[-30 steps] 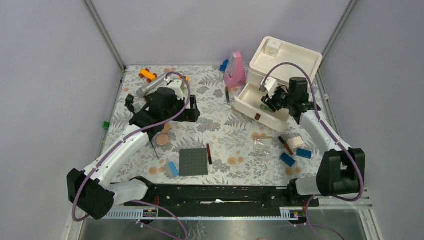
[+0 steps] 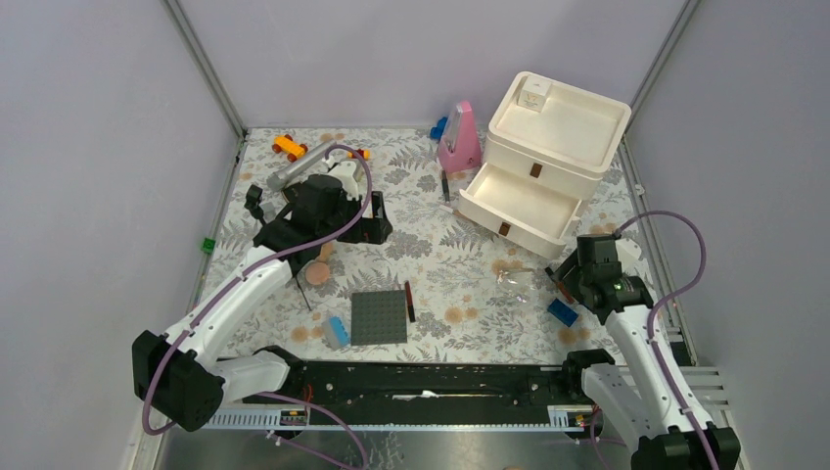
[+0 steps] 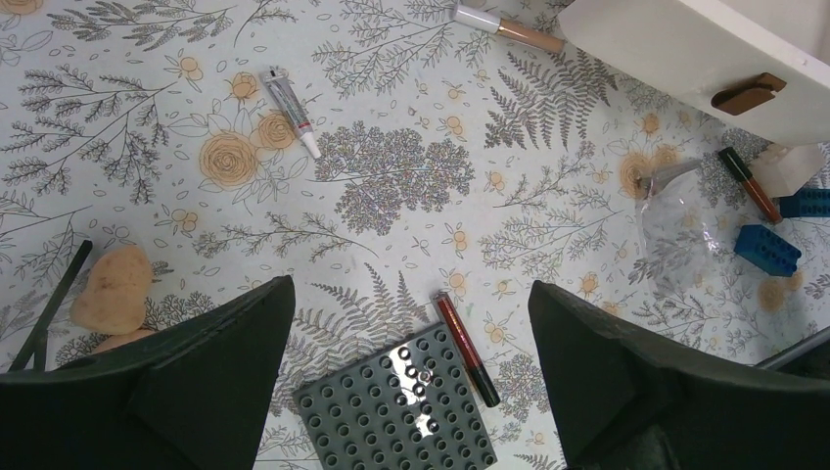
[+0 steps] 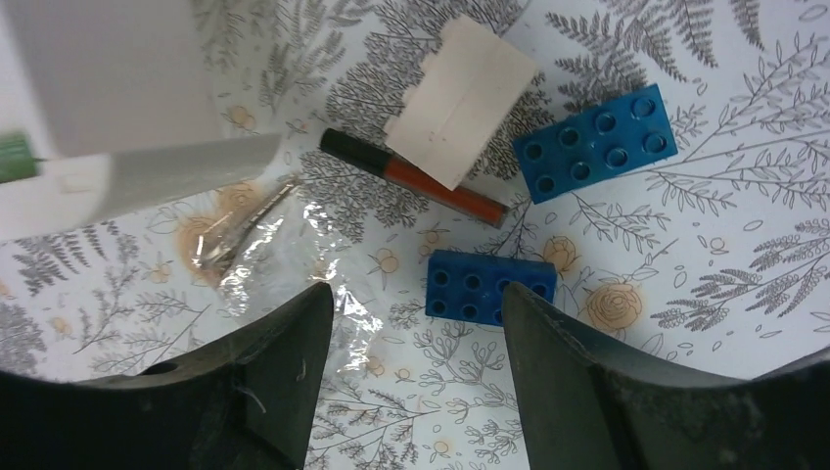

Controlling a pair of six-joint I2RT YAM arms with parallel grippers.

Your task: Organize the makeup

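Observation:
A white drawer organizer stands at the back right, lower drawer pulled out. My right gripper, open and empty, is over a dark-and-red pencil-like item, a white block, blue bricks and a clear bag. My left gripper hangs open above the table at left; below it lie a small tube, a tan-capped tube, a red pencil-like item and a beige puff.
A grey baseplate lies at the front middle. A pink object, orange toy car and silver cylinder are at the back. The table's centre is fairly clear.
My right gripper has moved from inside the open drawer, out to the right and down toward the front-right items. The left arm stays in place.

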